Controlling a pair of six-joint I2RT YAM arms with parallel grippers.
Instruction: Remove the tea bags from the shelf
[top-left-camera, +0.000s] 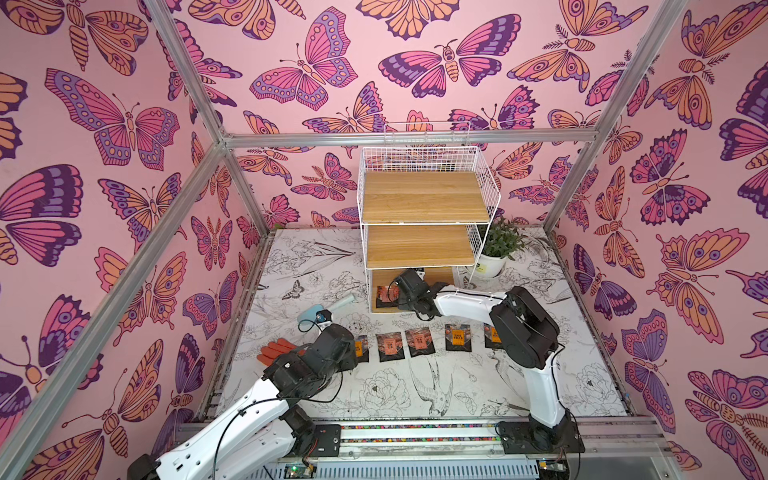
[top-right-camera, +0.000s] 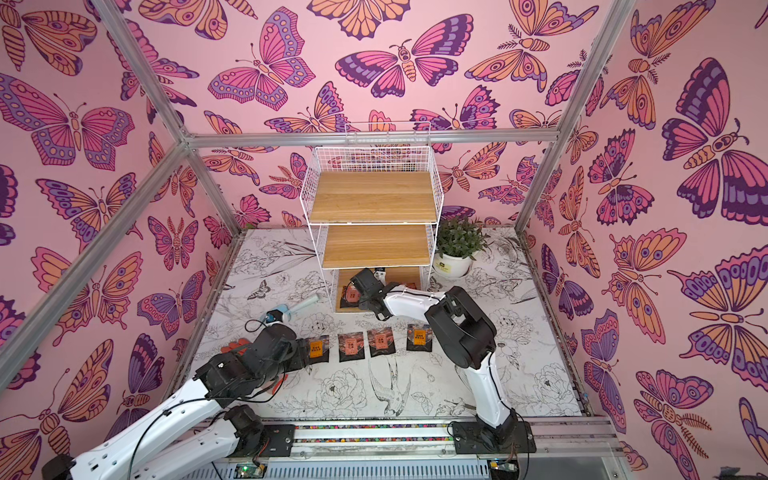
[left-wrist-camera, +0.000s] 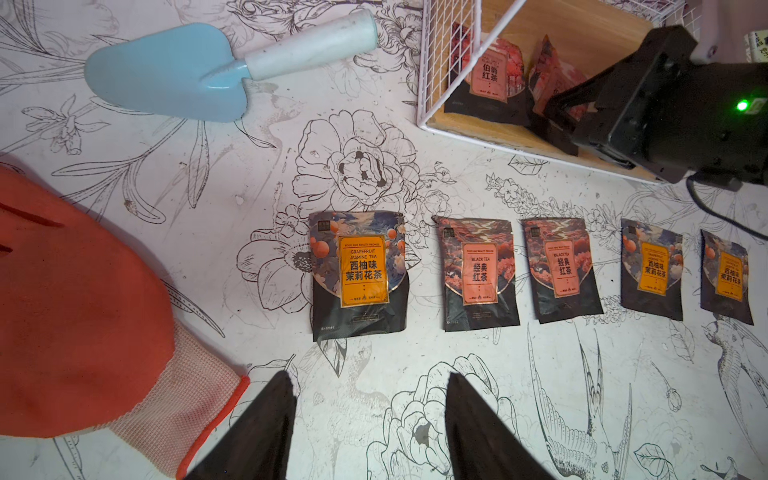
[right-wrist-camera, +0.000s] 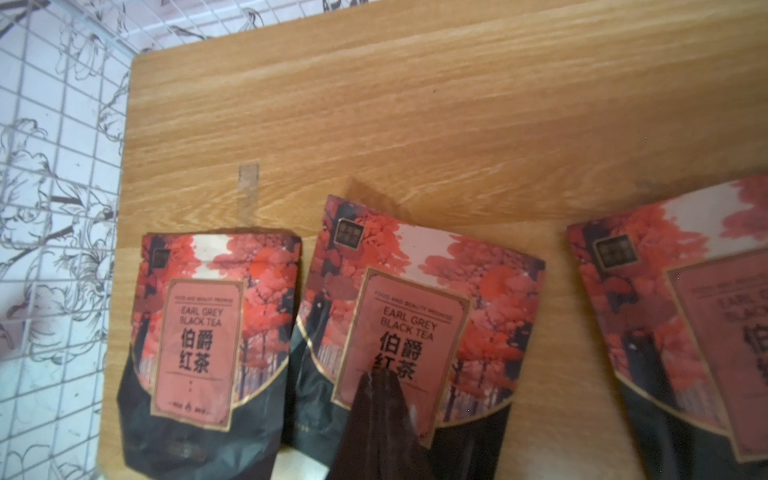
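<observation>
On the shelf's bottom board (right-wrist-camera: 400, 120) lie three red Earl Grey tea bags: a left one (right-wrist-camera: 200, 352), a middle one (right-wrist-camera: 496, 320) and a right one (right-wrist-camera: 680, 304). My right gripper is shut, its tips over the label of the middle bag, nothing seen between them. On the table in front lies a row of several tea bags, including an orange grapefruit jasmine bag (left-wrist-camera: 360, 272) and a black tea bag (left-wrist-camera: 478, 272). My left gripper hangs over the table with its fingers apart and bare table between them.
A white wire rack (top-left-camera: 364, 240) with two empty upper boards (top-left-camera: 424, 196) stands over the lower one. Nearby are a blue trowel (left-wrist-camera: 172, 72), a red glove-like cloth item (left-wrist-camera: 72, 312) and a potted plant (top-left-camera: 497, 248).
</observation>
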